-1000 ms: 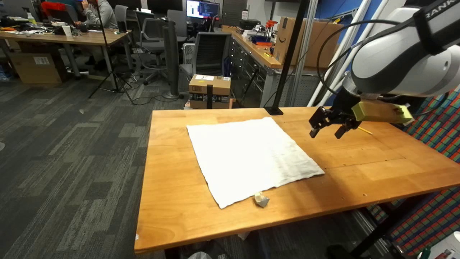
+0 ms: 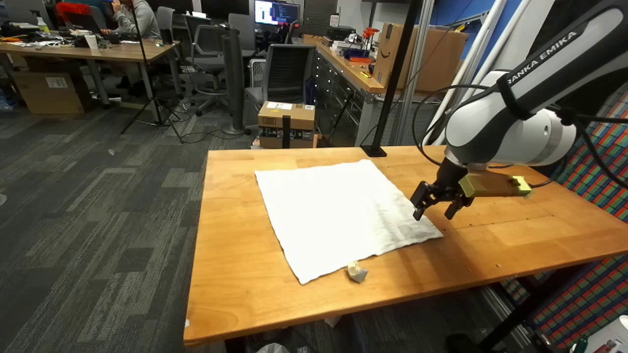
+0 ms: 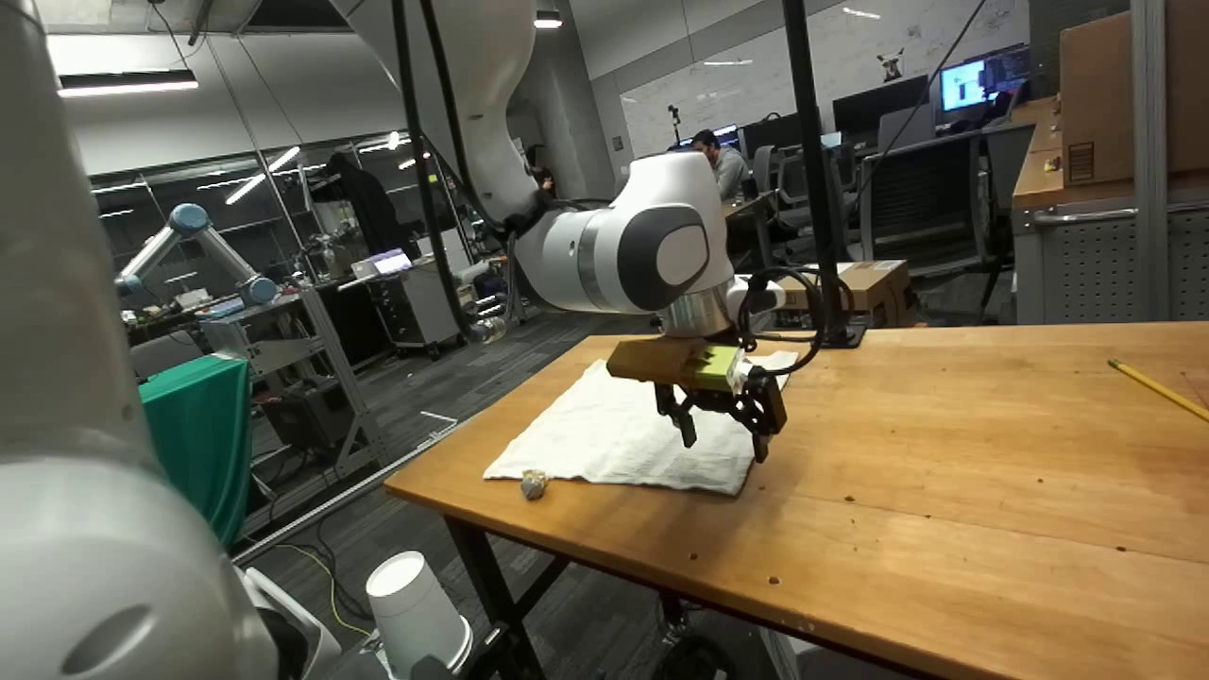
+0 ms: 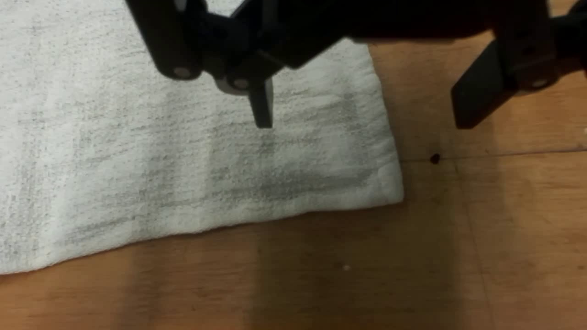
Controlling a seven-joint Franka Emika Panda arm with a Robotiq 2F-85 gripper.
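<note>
A white cloth point(image 2: 335, 212) lies spread almost flat on the wooden table, with slight wrinkles toward its right corner. My gripper point(image 2: 434, 216) is open above that corner, nothing between its fingers. In the wrist view the cloth point(image 4: 165, 154) fills the left side, and its corner ends between and below the two fingertips. One finger point(image 4: 262, 107) is over the cloth, the other finger point(image 4: 479, 90) over bare wood. From the second exterior view, the gripper point(image 3: 725, 444) hangs over the near right edge of the cloth point(image 3: 612, 436), apart from the table.
A small crumpled grey and beige lump point(image 2: 356, 271) sits at the cloth's front edge. A black post point(image 2: 375, 150) stands at the table's back edge. On the right side lies a yellow pencil point(image 3: 1156, 387). Much of the table's right half is clear.
The gripper has come down and a little to the left, from above the bare table to over the cloth's right corner. Cloth and lump have stayed in place.
</note>
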